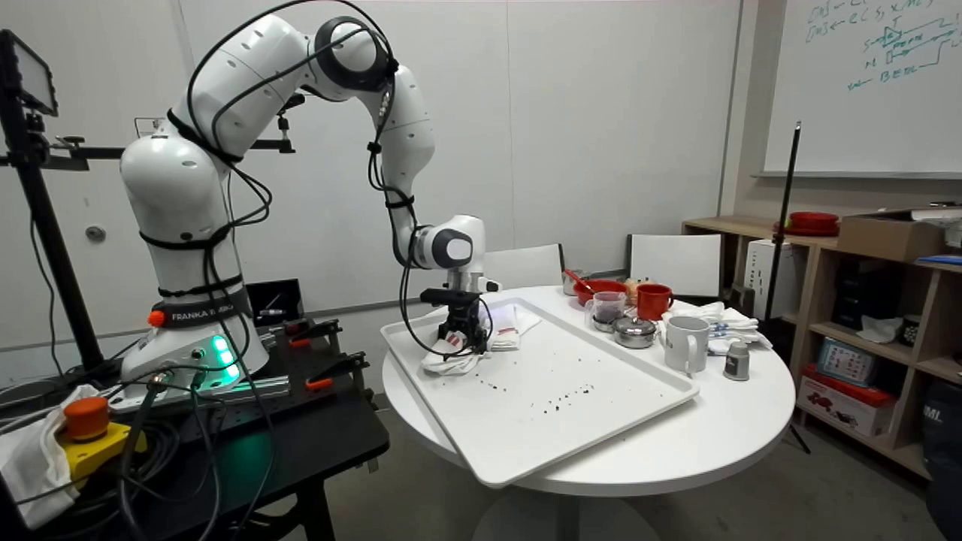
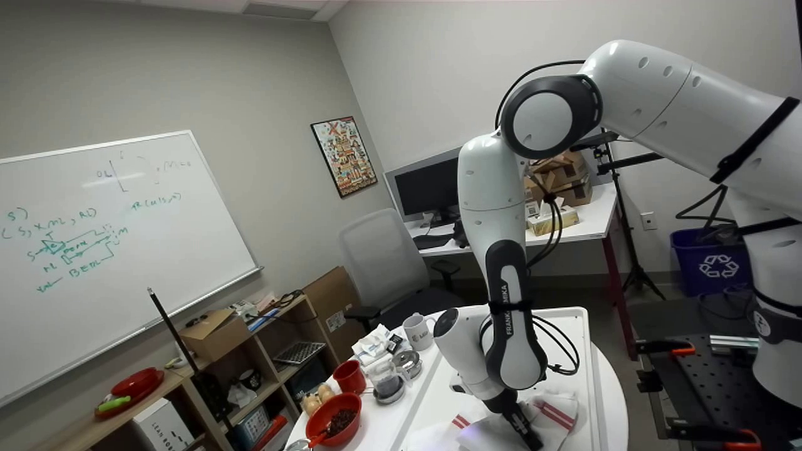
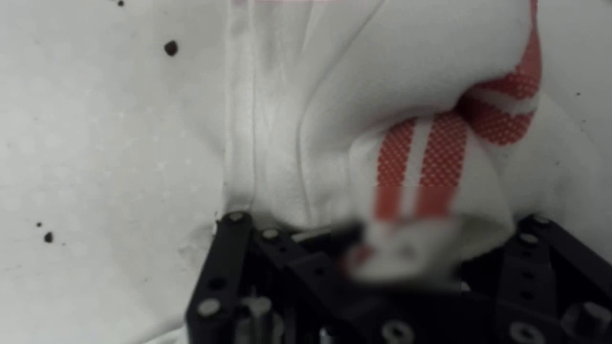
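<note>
A white cloth with red stripes (image 3: 421, 163) lies crumpled under my gripper in the wrist view. A fold of it rises blurred at the middle of the shut fingers, and the fingertips are hidden behind this fold. In exterior view 1 my gripper (image 1: 466, 341) points down at the back left part of the white tray (image 1: 541, 433), low over the cloth (image 1: 451, 364). Exterior view 2 shows the cloth (image 2: 560, 413) spread on both sides of my gripper (image 2: 530, 436).
Dark crumbs (image 1: 564, 397) are scattered on the bare middle of the tray. Along its right side stand a grey mug (image 1: 686, 344), a small shaker (image 1: 736, 361), a lidded metal pot (image 1: 635, 332), a red mug (image 1: 653, 301) and more cloths (image 1: 717, 323).
</note>
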